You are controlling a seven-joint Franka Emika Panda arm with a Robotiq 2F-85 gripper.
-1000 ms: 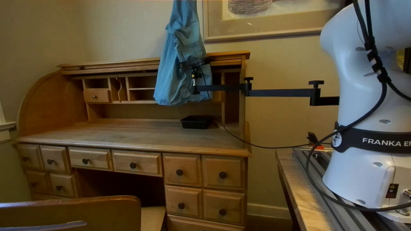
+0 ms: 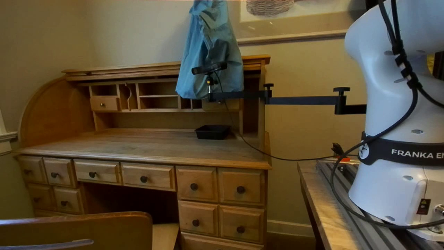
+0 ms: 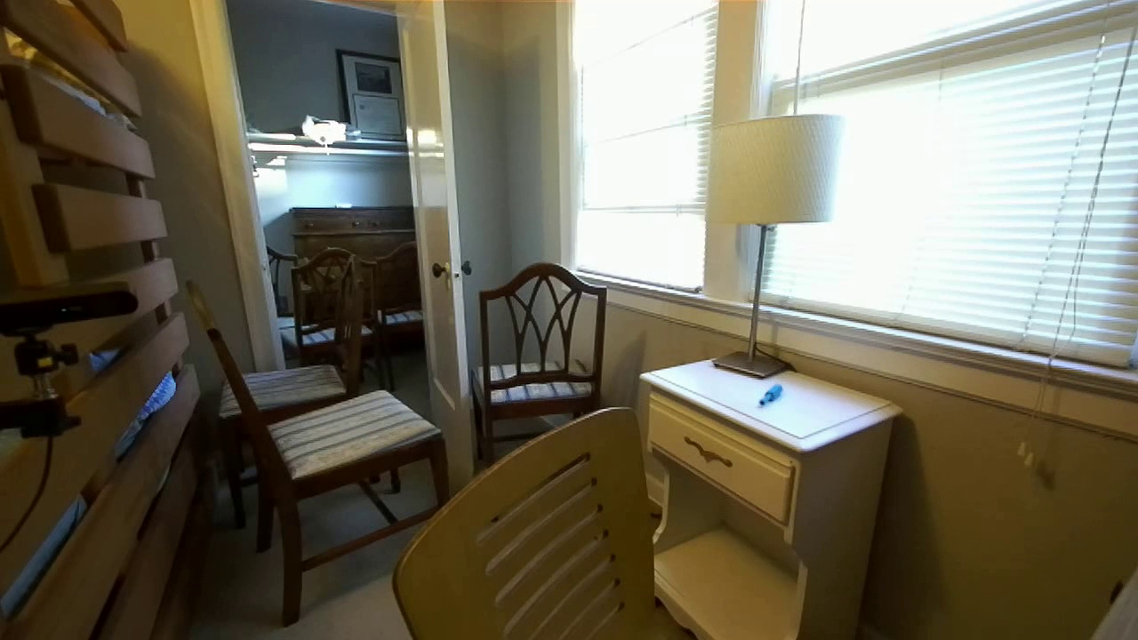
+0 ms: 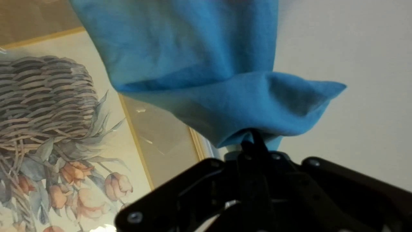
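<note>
A light blue cloth hangs in the air in front of the roll-top desk in exterior view 1, its upper end running out of the frame. In the wrist view the same cloth is bunched and folded at the fingertips of my gripper, which is shut on it. Exactly how much fabric lies between the fingers is hidden by the folds. Neither exterior view has my gripper in it.
A black tray sits on the otherwise bare desktop. A black camera arm reaches across near the hanging cloth. In exterior view 2 a small blue object lies beside the lamp on a white nightstand; several chairs stand around.
The cloth has shifted to the right and upward in exterior view 1, its lower edge now higher against the desk. The tray and the robot's base have stayed put.
</note>
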